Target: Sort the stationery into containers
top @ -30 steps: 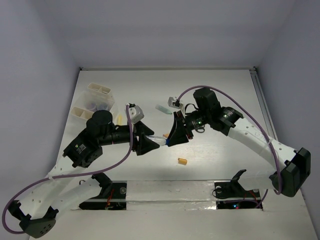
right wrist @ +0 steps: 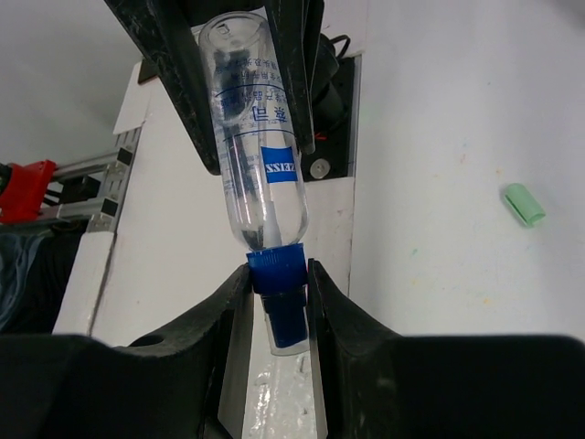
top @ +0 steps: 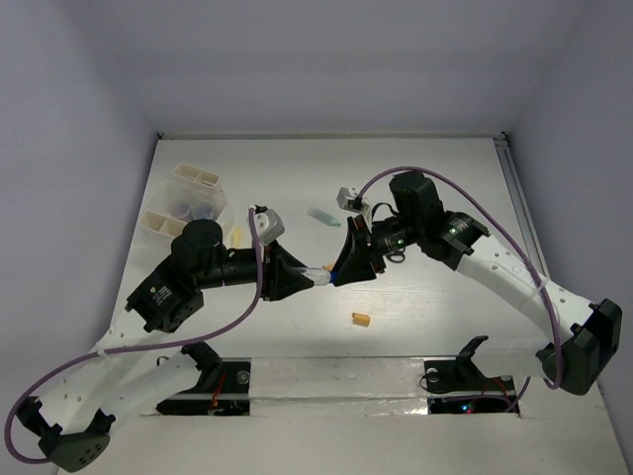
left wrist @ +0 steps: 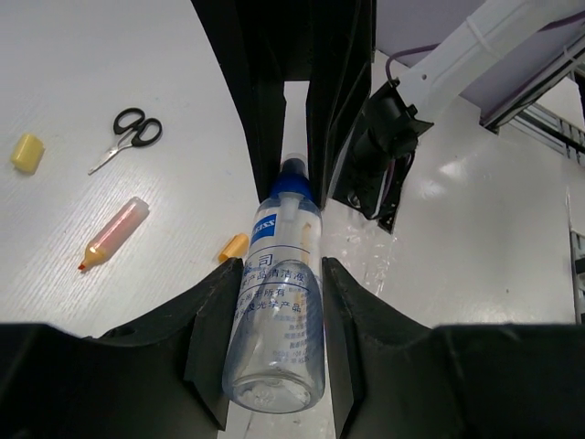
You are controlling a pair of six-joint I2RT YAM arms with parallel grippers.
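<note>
A clear bottle [top: 316, 276] with a blue cap is held horizontally between both grippers above the table's middle. My left gripper [top: 302, 277] is shut on its base end; my right gripper [top: 339, 275] is shut on the capped end. In the left wrist view, scissors [left wrist: 132, 135], a pink tube [left wrist: 114, 233], a yellow piece [left wrist: 27, 154] and an orange piece [left wrist: 232, 247] lie on the table. A green piece [right wrist: 523, 205] shows in the right wrist view. A clear organizer [top: 183, 206] with compartments stands at the back left.
The white table [top: 267, 168] is otherwise clear along the back and right. A pale green item [top: 323, 216] lies behind the grippers. Part of the table is hidden under the arms.
My right gripper and its arm have shifted slightly to the right since a second ago. The left arm stays about where it was, the bottle still between the grippers.
</note>
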